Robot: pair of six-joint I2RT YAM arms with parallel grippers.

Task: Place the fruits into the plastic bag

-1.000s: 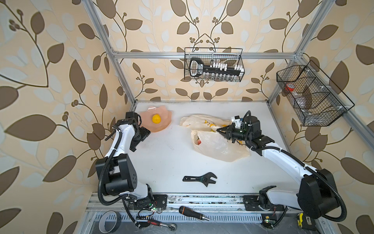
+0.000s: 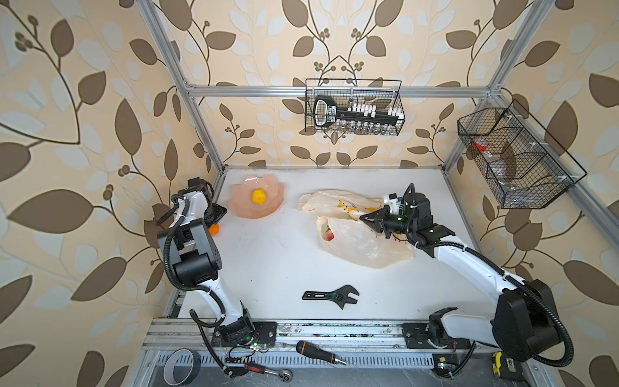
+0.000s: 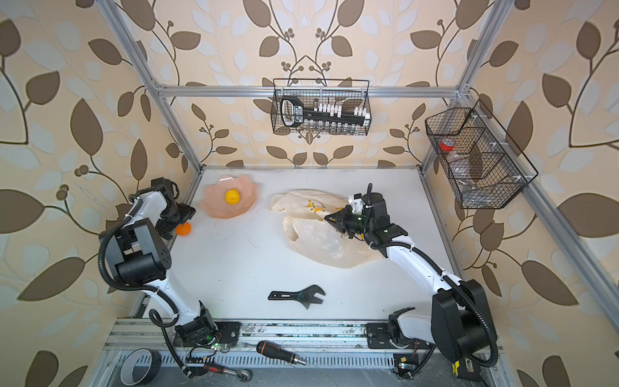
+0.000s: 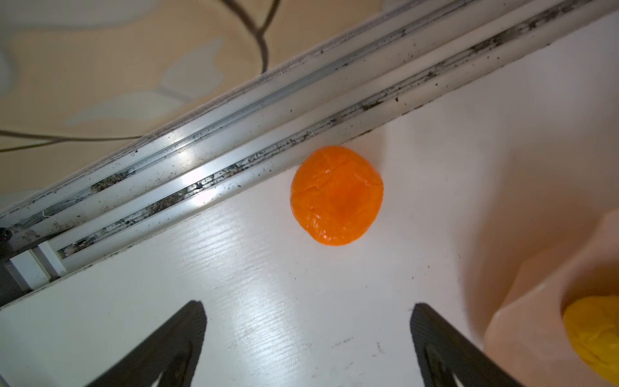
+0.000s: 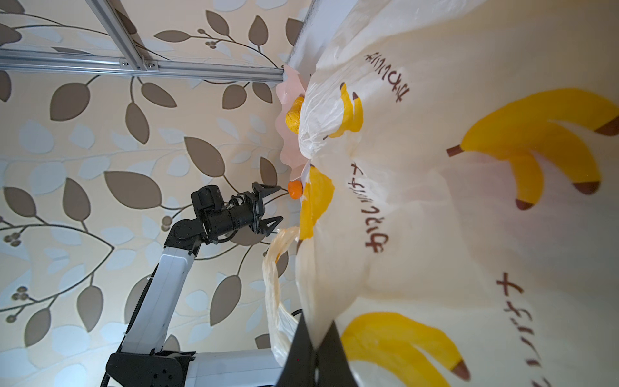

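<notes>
An orange fruit [image 4: 336, 195] lies on the table by the left rail, below and between the fingers of my open left gripper. A yellow fruit [image 2: 258, 196] rests in a pink scalloped dish [image 2: 240, 205]. The crumpled plastic bag [image 2: 364, 247] with banana prints lies at centre right, a red fruit [image 2: 329, 236] showing in its opening in the top left view. My right gripper is shut, with thin bag plastic at its fingertips.
An adjustable wrench [image 2: 330, 296] lies at the front. Wire baskets [image 2: 354, 106] hang on the back and right walls, above the table. The table's middle left is clear.
My left arm has moved left toward the wall, uncovering the orange fruit in the top left view. The right arm and bag look nearly unchanged.
</notes>
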